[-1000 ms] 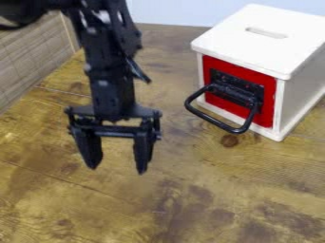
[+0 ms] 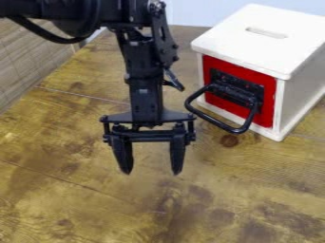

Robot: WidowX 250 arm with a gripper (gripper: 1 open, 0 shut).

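Note:
My gripper (image 2: pixel 150 152) hangs open over the wooden floor, left of and a little lower than a white box (image 2: pixel 264 47) with a red front. Nothing is between its fingers. A black handle (image 2: pixel 208 120) on the box's front sticks out toward the arm, to the right of the gripper and apart from its fingers.
The wooden surface (image 2: pixel 76 199) is bare in front and to the left. A light wooden panel (image 2: pixel 26 66) runs along the upper left. The box takes up the upper right.
The gripper has moved right and slightly downward in the view, closer to the box's handle. The box and handle look unchanged.

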